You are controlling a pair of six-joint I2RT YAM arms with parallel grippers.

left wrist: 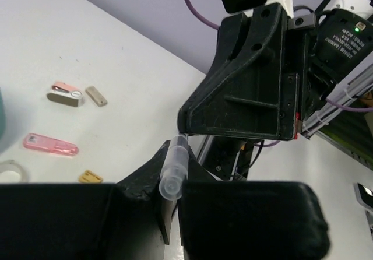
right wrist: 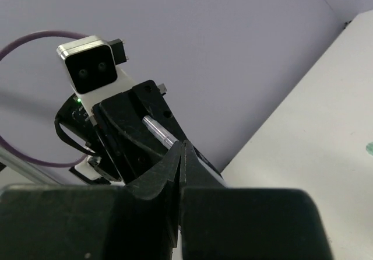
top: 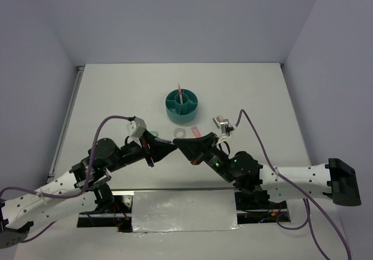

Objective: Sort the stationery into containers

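Observation:
My left gripper (top: 169, 145) is shut on a clear, pale pen (left wrist: 173, 167), which sticks out between its fingers. My right gripper (top: 178, 143) faces it almost tip to tip, shut; in the right wrist view its fingertips overlap the pen (right wrist: 157, 130), and whether they touch it is unclear. A teal divided holder (top: 181, 113) stands behind them with a pink stick (top: 180, 90) upright in it. On the table lie a pink item (left wrist: 50, 144), a stapler (left wrist: 65, 95), a small beige block (left wrist: 96, 95), a yellow piece (left wrist: 90, 177) and a tape roll (top: 179, 133).
The white table (top: 111, 97) is clear at left, back and right. A small green item (right wrist: 369, 148) lies left of the tape. Grey walls border the table, and both arms fill its front middle.

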